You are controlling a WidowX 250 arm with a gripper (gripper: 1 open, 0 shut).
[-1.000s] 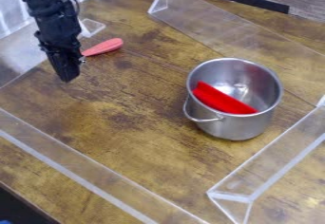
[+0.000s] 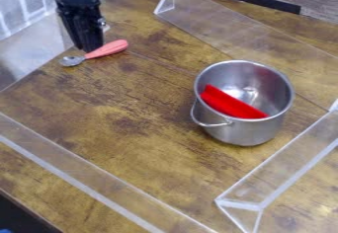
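Observation:
My dark gripper (image 2: 79,41) hangs at the upper left, its fingers shut with nothing visible between them, just above a spoon with a pink handle (image 2: 109,48) and a metal bowl end (image 2: 71,61). The spoon lies on the wooden table (image 2: 132,148); whether the fingertips touch it I cannot tell. On the right stands a steel pot (image 2: 251,126) with a red elongated object (image 2: 231,103) inside.
Clear plastic barriers edge the table at top (image 2: 224,30), lower left (image 2: 93,178) and lower right (image 2: 284,178). The middle and lower middle of the table are bare wood.
My gripper has moved up and back from over the table left of the spoon, and now sits above the spoon. The spoon and pot have not visibly moved.

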